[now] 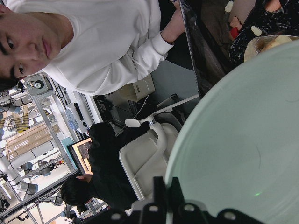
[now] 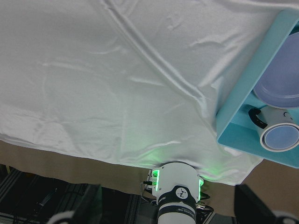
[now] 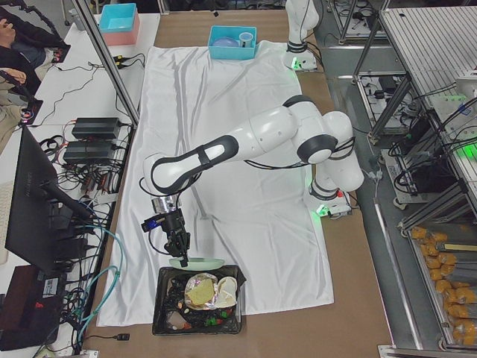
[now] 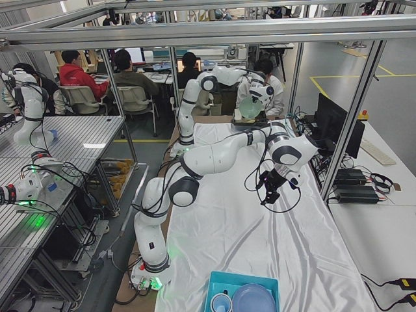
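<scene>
My left gripper (image 3: 181, 259) is shut on the rim of a pale green dish (image 3: 203, 264) (image 4: 249, 108) (image 1: 238, 135), held steeply tilted at the near edge of a black-lined bin (image 3: 160, 298) (image 1: 201, 65), which holds scraps, foil and food-like pieces. My right gripper (image 4: 270, 194) is at the other end of the cloth, open and empty above it, near a turquoise bin (image 3: 232, 53) (image 2: 236, 114) with a blue plate (image 4: 253, 300) (image 2: 280, 74) and a white mug (image 2: 268, 116).
A white cloth (image 3: 238, 209) covers the table, mostly clear in the middle. A monitor (image 3: 37, 209) and cables line the left side. In the left wrist view a person in white (image 1: 103, 42) sits close beyond the bin.
</scene>
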